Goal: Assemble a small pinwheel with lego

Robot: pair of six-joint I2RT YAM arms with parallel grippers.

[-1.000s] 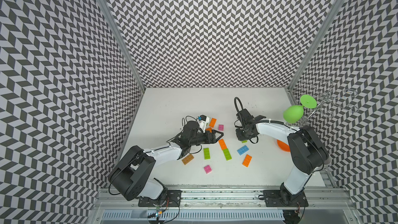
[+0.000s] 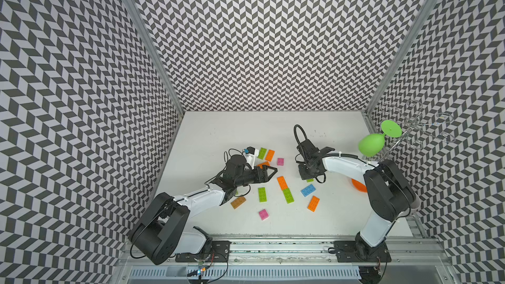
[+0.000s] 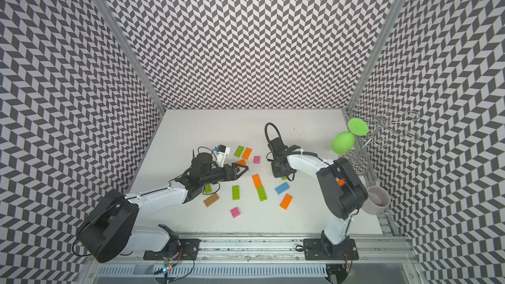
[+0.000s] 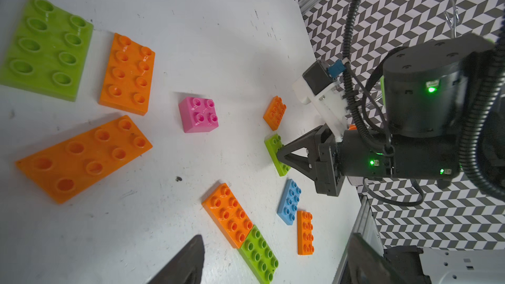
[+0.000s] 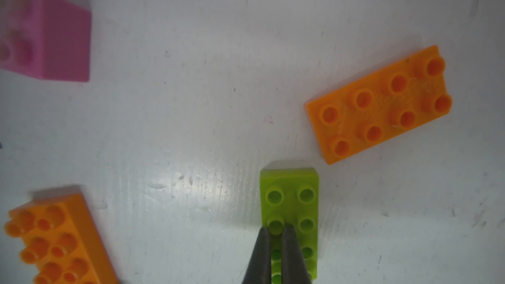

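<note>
My left gripper (image 2: 274, 170) is open and empty above the table; in the left wrist view its fingers (image 4: 185, 263) stand wide apart. Ahead of it, an orange brick (image 4: 227, 214) lies end to end with a green brick (image 4: 258, 254). A pink brick (image 4: 198, 114) and a flat orange brick (image 4: 86, 155) rest farther back. Low over a green brick (image 5: 289, 178), my right gripper is shut, nothing visible between its fingers; whether it touches the studs I cannot tell. Beside that brick lies an orange brick (image 5: 378, 104).
A blue brick (image 2: 307, 190) and an orange brick (image 2: 313, 203) lie at front right. Another green brick (image 2: 262, 194), a brownish brick (image 2: 238, 202) and a pink brick (image 2: 263, 214) lie at front left. The back of the table is otherwise bare.
My left gripper has drawn back a little to the left, uncovering more of the green brick at the back. The right arm has shifted only slightly to the left.
</note>
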